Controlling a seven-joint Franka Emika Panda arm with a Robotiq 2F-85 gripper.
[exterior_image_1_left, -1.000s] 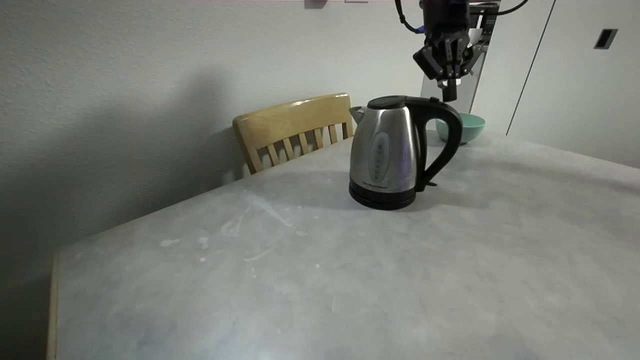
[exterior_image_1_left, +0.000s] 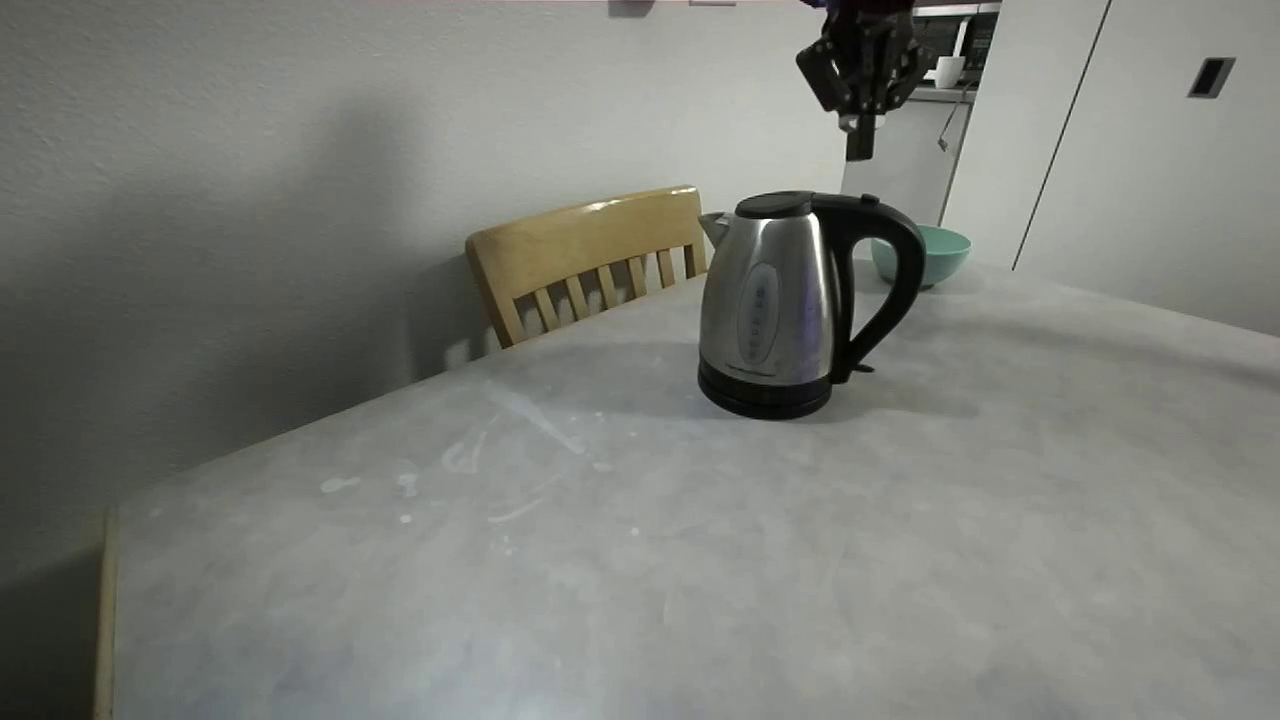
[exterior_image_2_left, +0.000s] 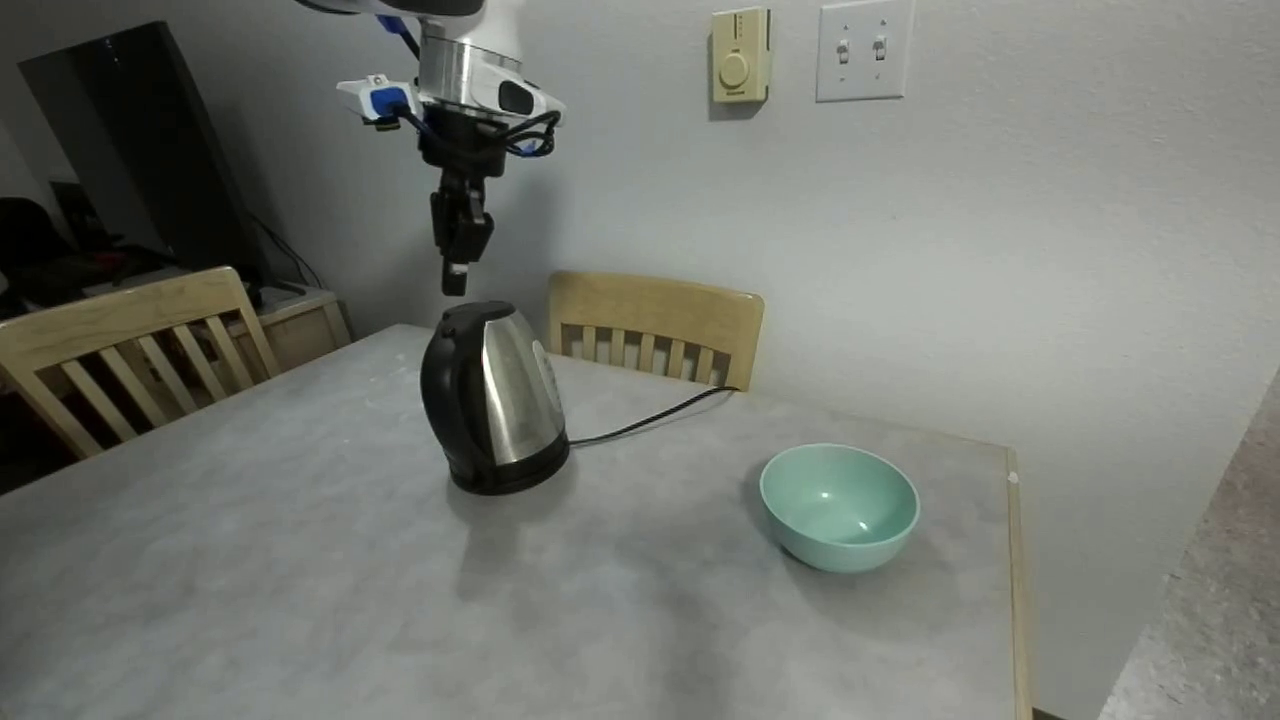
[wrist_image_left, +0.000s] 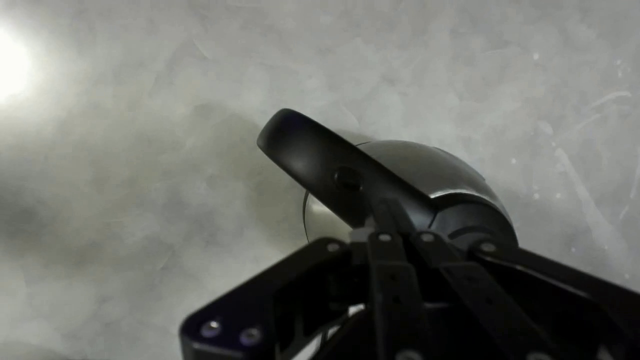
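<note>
A steel kettle (exterior_image_1_left: 768, 306) with a black lid, base and handle (exterior_image_1_left: 908, 246) stands upright on the grey table (exterior_image_1_left: 600, 576). Its lid (exterior_image_1_left: 774, 204) is closed. My gripper (exterior_image_1_left: 860, 154) hangs above the kettle's top, apart from it, with its fingers together. In the second exterior view the gripper (exterior_image_2_left: 455, 288) is just over the kettle (exterior_image_2_left: 516, 396). Looking down in the wrist view, the shut fingertips (wrist_image_left: 390, 210) overlap the black handle (wrist_image_left: 312, 153), near its round button (wrist_image_left: 348, 179). Nothing shows between the fingers.
A mint-green bowl (exterior_image_2_left: 840, 554) sits on the table, apart from the kettle. A black cord (exterior_image_2_left: 654, 420) runs from behind the kettle to the table's edge by a wooden chair (exterior_image_2_left: 654, 306). Much of the tabletop is bare.
In exterior view 1 my gripper has risen and shifted left, still above the handle but nearer the lid. Its fingers stay together. Kettle and bowl have not moved.
</note>
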